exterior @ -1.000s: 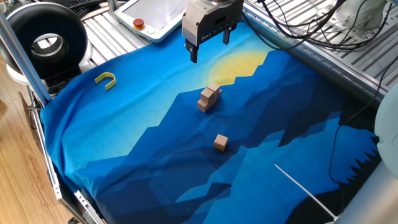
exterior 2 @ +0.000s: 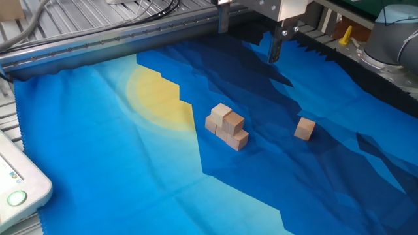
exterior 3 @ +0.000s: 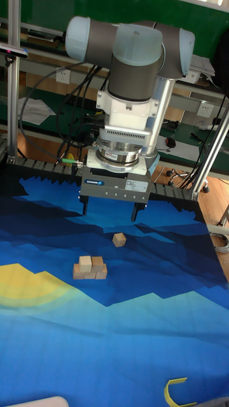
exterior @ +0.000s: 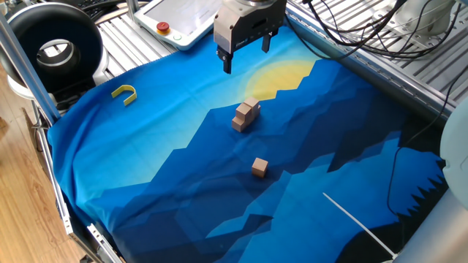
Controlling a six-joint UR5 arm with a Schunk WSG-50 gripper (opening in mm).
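Observation:
Small wooden cubes form a stack [exterior: 245, 117] near the middle of the cloth; a bottom row carries two cubes, as the stack [exterior 3: 90, 269] shows in exterior view 3. Apart from it, a single wooden cube [exterior 2: 304, 129] lies on the dark blue part of the cloth, and exterior view 1 has this cube [exterior: 259, 168] below the stack. High above the cloth hangs my gripper [exterior: 247, 61], clear of all the cubes. Its two fingers are wide apart with nothing between them, and the gripper [exterior 3: 109, 215] looks the same from the front.
A blue patterned cloth [exterior: 168, 131] with wrinkles covers the table. On it lies a yellow bent strip [exterior: 124, 95], far from the cubes. A tablet-like pendant [exterior: 190, 18] with a red button rests at the edge. A thin white rod [exterior: 358, 223] lies at the lower right.

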